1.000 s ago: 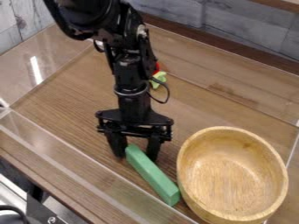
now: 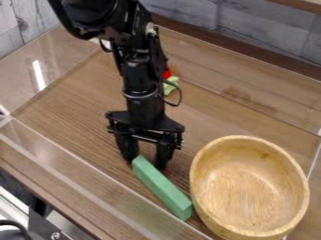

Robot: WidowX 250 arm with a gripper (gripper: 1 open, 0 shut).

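My black gripper (image 2: 145, 152) is low over the wooden table, its two fingers apart at the upper end of a green bar (image 2: 163, 187). The bar lies diagonally on the table, running toward the front right, just left of a large yellow wooden bowl (image 2: 249, 219). Whether the fingers touch the bar is hard to tell.
Behind the arm, small red and light green objects (image 2: 170, 84) sit partly hidden. The left and back of the table (image 2: 63, 112) are mostly clear. A wall stands along the back, and the table's front edge is at lower left.
Since a second ago the gripper has shifted slightly, and its fingers look a little farther from the bar's upper end. The bowl has not moved.
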